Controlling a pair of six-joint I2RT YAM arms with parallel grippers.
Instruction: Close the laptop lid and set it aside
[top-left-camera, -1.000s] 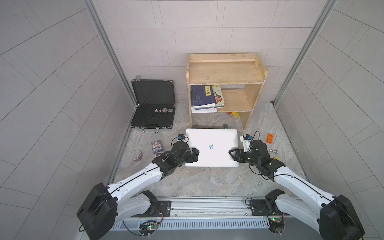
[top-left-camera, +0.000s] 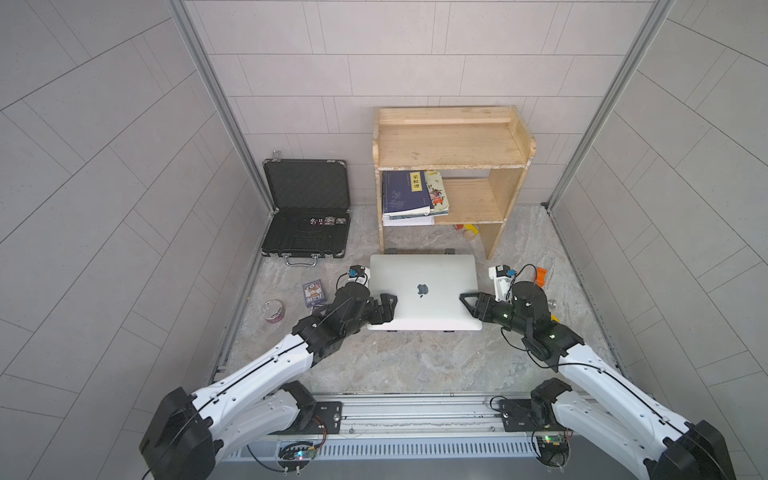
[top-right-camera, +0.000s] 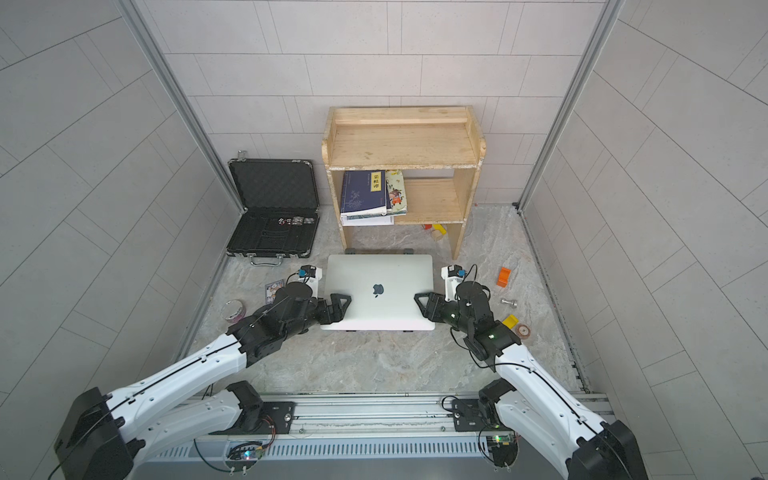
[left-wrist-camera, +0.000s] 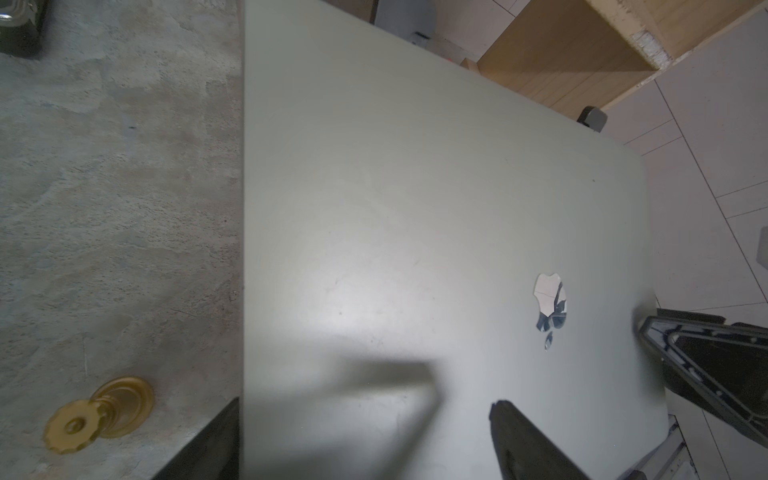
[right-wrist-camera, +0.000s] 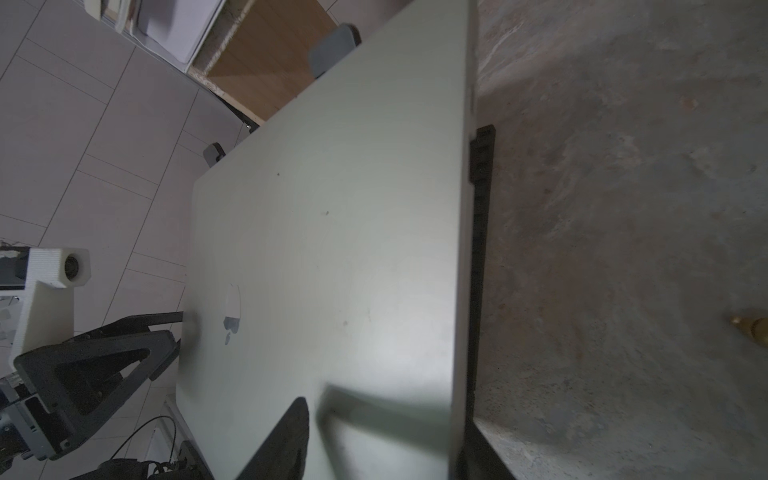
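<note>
The silver laptop (top-left-camera: 420, 280), lid shut, lies across the middle on dark supports that show at its back edge. My left gripper (top-left-camera: 385, 309) is open at the laptop's left end, its blurred fingertips either side of that edge in the left wrist view. At the opposite end, my right gripper (top-left-camera: 470, 302) has its fingers spread around the right edge, one over the lid and one beside the edge (right-wrist-camera: 461, 320). Whether either finger pair touches the laptop I cannot tell.
A wooden shelf (top-left-camera: 448, 136) with books (top-left-camera: 408, 192) stands behind the laptop. An open black case (top-left-camera: 304, 232) is at back left. Small objects, including an orange piece (top-right-camera: 502, 277) and a card box (top-left-camera: 313, 292), lie at the sides. The front strip of the table is clear.
The laptop has shifted slightly and looks a little nearer the shelf or higher. Both arms have moved slightly with it, the right gripper slightly rightward.
</note>
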